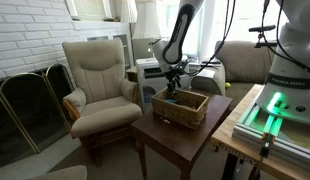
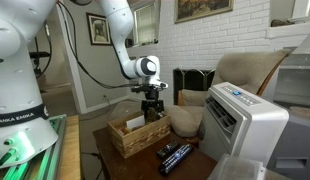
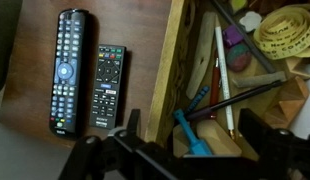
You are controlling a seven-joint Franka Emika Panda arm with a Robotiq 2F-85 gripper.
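My gripper is open, its two dark fingers wide apart in the wrist view. In that view it stands over the near part of a wicker basket (image 3: 167, 85), whose wall runs up between the fingers. A blue item (image 3: 190, 132) lies in the basket, showing in the gap between the fingers. Exterior view 1 has the gripper (image 1: 176, 78) low over the basket's (image 1: 179, 117) back left part. From the other side, exterior view 2 shows it at the basket's (image 2: 140, 136) far rim; whether the fingertips are below that rim I cannot tell.
Beside the basket on the brown table lie a large remote (image 3: 67, 72) and a smaller remote (image 3: 108, 85). Inside the basket are a yellow tape roll (image 3: 285, 32), a white pen (image 3: 224, 90) and several wooden pieces. A beige armchair (image 1: 98, 80) stands left of the table.
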